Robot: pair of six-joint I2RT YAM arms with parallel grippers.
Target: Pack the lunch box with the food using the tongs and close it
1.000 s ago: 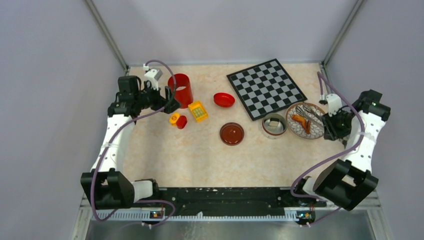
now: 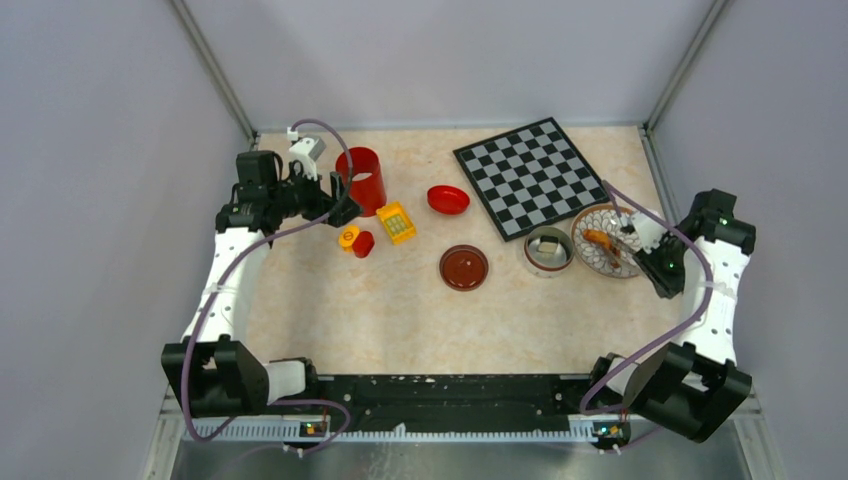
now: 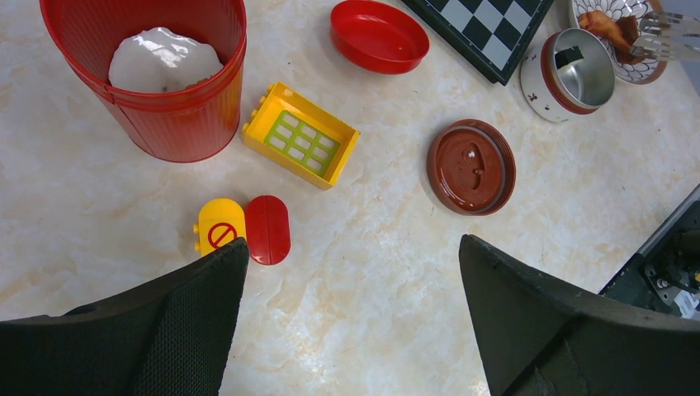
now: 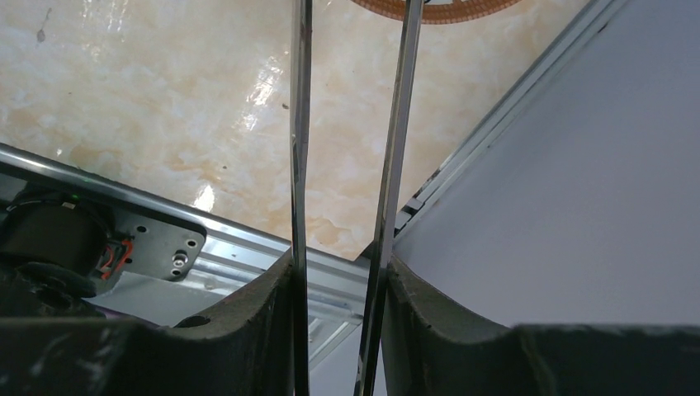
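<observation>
In the top view a patterned plate [image 2: 588, 262] with a brown rim lies at the right, bearing orange-brown food pieces [image 2: 598, 238]. My right gripper holds metal tongs [image 4: 394, 140], whose two arms stand apart between its fingers. The tongs' slotted tips [image 3: 658, 37] are over the plate beside the food; whether they grip a piece I cannot tell. Left of the plate sits a round metal-lined container [image 3: 591, 81] with a dark piece inside. My left gripper hangs open and empty over the left side of the table.
A chessboard [image 2: 535, 175] lies behind the container. Further left are a brown dish [image 2: 464, 268], a red dish [image 2: 448, 199], a yellow block tray [image 2: 397, 223], a red cup [image 2: 366, 182], and small yellow and red blocks [image 2: 364, 244]. The front middle of the table is clear.
My right gripper has moved left and toward the front edge, carrying the tongs across the plate. The food pieces show shifted slightly. The left arm has stayed still.
</observation>
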